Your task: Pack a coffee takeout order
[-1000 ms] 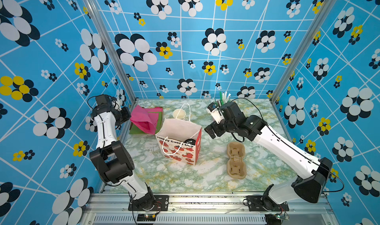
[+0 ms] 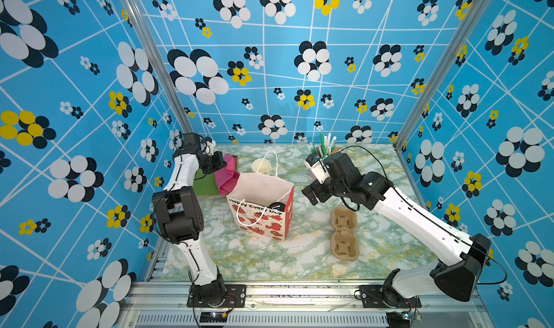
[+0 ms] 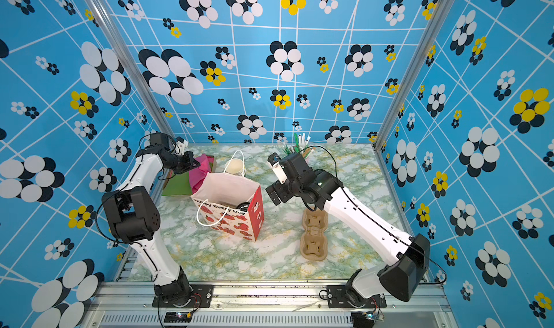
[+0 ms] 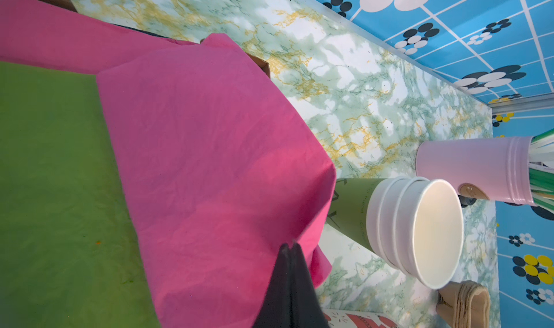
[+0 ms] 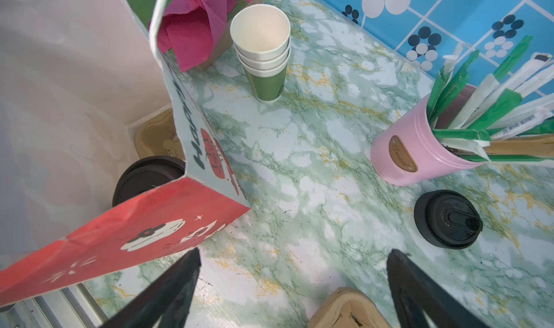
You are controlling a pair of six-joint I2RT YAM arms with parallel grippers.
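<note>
A pink paper napkin (image 4: pixel 207 155) is drawn up in a fold over green napkins (image 4: pixel 52 201) in a shallow box. The fold meets the fingertips of my left gripper, which is shut on the napkin's edge. Right of the box stands the paper bag (image 2: pixel 262 212) with red prints, a black-lidded cup (image 5: pixel 147 178) and a brown carrier (image 5: pixel 158 134) visible inside. White-rimmed cups (image 5: pixel 262 45) are stacked behind it. My right gripper hovers open and empty right of the bag, above the table.
A second brown cup carrier (image 2: pixel 344 234) lies at the front right. The pink bucket (image 5: pixel 406 143) of wrapped straws stands at the back, with a black lid (image 5: pixel 447 219) beside it. The bag's white handle (image 2: pixel 271 160) rises near the cups.
My left gripper has moved right across the box, and the pink napkin has folded over to the right with it. The right arm has shifted only slightly; the bag has stayed put.
</note>
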